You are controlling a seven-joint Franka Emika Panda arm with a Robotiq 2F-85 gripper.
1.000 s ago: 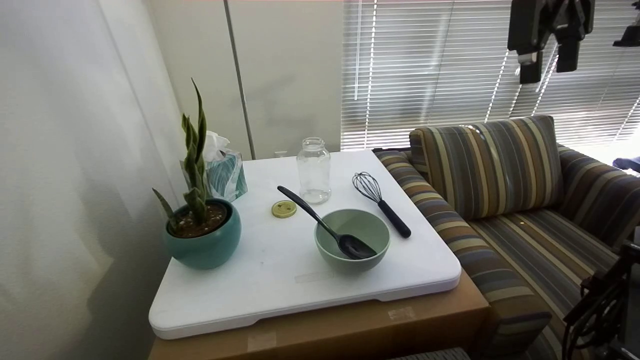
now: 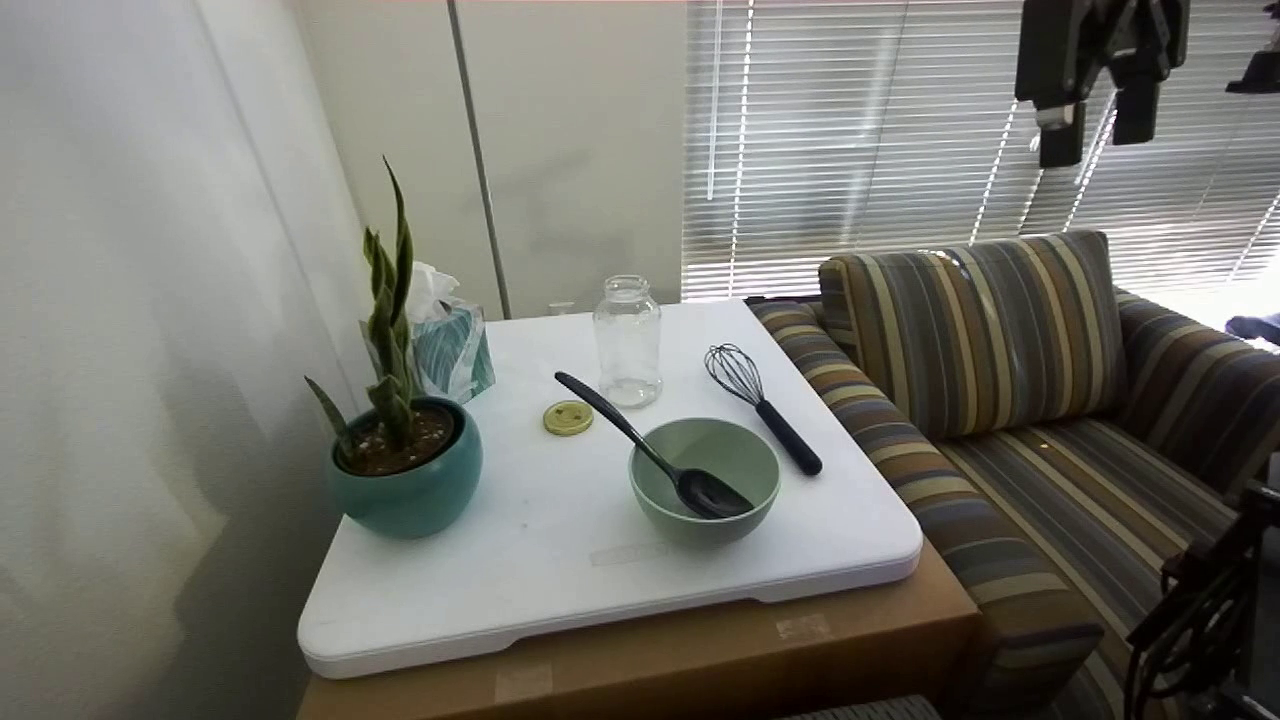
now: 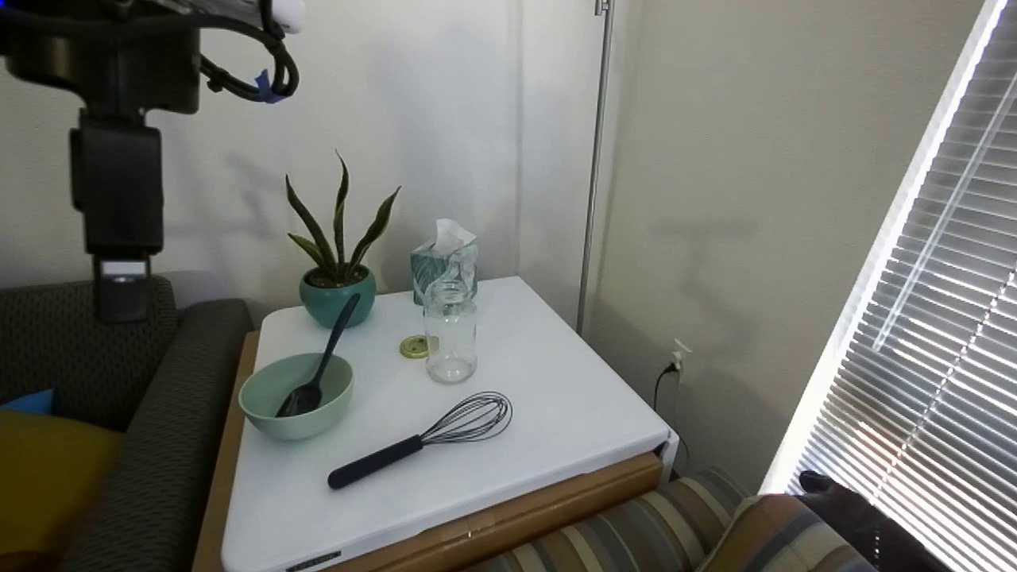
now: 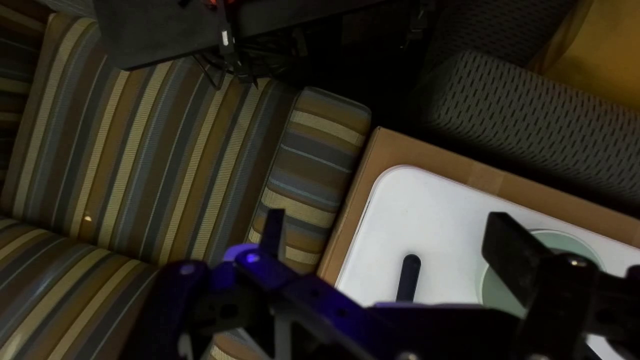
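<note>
High above the armchair, at the upper right of the first exterior view, hangs my gripper [image 2: 1096, 128]. It is open, its two fingers wide apart in the wrist view with nothing held between them. Well below it, a pale green bowl [image 2: 702, 528] stands on the white table [image 2: 480, 588]. A black spoon [image 2: 612, 414] rests in the bowl, its handle leaning over the rim. The whisk [image 3: 381, 461] lies beside the bowl, its black handle [image 4: 409, 278] visible from the wrist. A clear glass jar [image 3: 450, 334] stands upright without a lid, and a yellow-green lid [image 2: 567, 418] lies flat nearby.
A potted plant [image 2: 408, 486] and a tissue box [image 2: 453, 348] occupy the table's wall side. The striped armchair [image 2: 1020, 480] adjoins one edge of the table, and a dark grey sofa [image 3: 143, 429] another. Bare tabletop lies between plant and bowl.
</note>
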